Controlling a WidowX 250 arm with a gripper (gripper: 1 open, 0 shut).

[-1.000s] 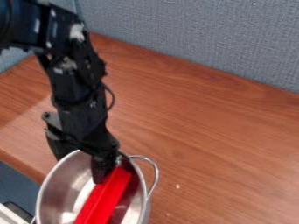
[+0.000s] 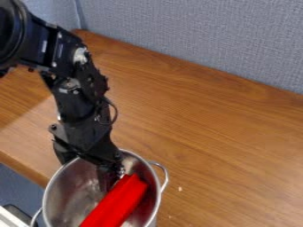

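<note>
A metal pot with side handles stands at the bottom of the view, near the table's left edge. A long red block lies tilted inside it. My black gripper reaches down into the pot's upper part, just above and beside the upper end of the red block. Its fingertips are dark and partly hidden, but it does not visibly hold the block.
The wooden table is clear to the right and behind the pot. A grey wall runs along the back. A white object sits at the lower left, off the table's edge.
Compared with a second ago, my arm has shifted slightly at the gripper and wrist, and the pot sits a little further right. The red block remains in the pot.
</note>
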